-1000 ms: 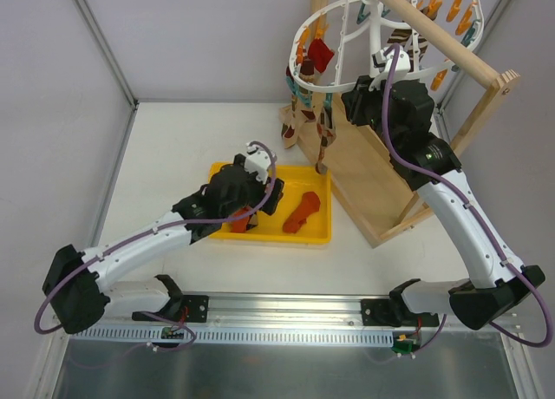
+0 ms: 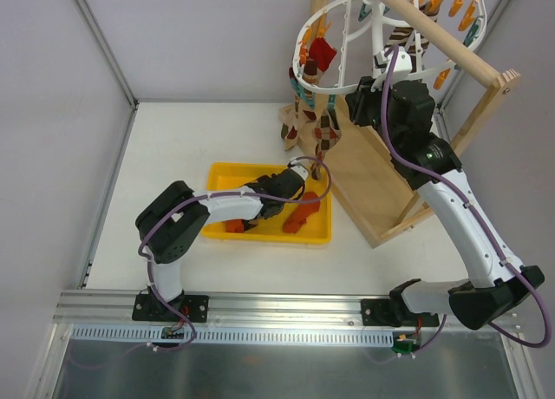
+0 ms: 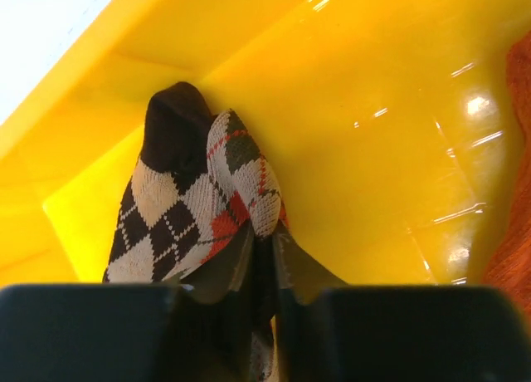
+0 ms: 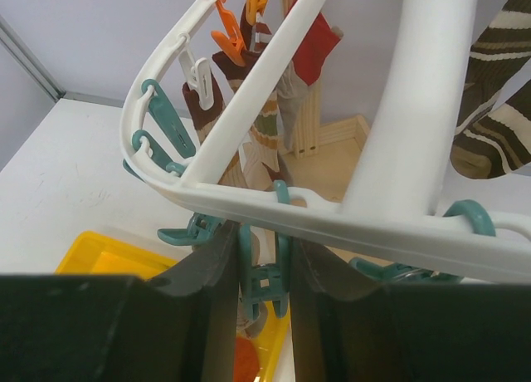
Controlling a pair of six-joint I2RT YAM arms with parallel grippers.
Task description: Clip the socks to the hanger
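Observation:
My left gripper is down inside the yellow bin (image 2: 217,173), its fingers closed around or close on a black, beige and red argyle sock (image 3: 158,224); whether it grips is unclear. An orange sock (image 2: 303,210) lies to its right. My right gripper is at the white hanger ring (image 4: 232,199), shut on a teal clip (image 4: 267,286). Socks hang from clips on the ring, including a brown striped one (image 4: 498,108) and a red one (image 4: 319,46).
The wooden hanger stand (image 2: 364,173) stands right of the bin. White table (image 2: 165,139) is clear at the left.
My left arm has reached down and to the right into the bin, onto the argyle sock. The right arm looks unmoved.

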